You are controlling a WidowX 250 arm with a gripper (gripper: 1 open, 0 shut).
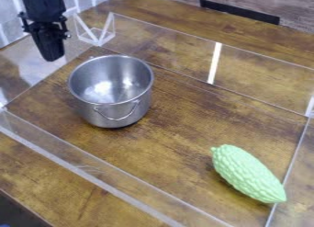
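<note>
My black gripper (pixel 50 47) is up at the top left, above and behind the steel pot, partly cut off by the frame edge. Its fingers look shut, with nothing visible between them. The steel pot (pixel 110 100) stands upright on the wooden table, its inside visible and empty, a wire handle hanging at the front. A pale green bitter melon (pixel 247 173) lies at the lower right, well apart from the pot.
Clear low walls form a boxed area on the wooden table (pixel 185 130) around the pot and melon. A white strip (pixel 215 63) stands out at the back. The middle of the area is bare.
</note>
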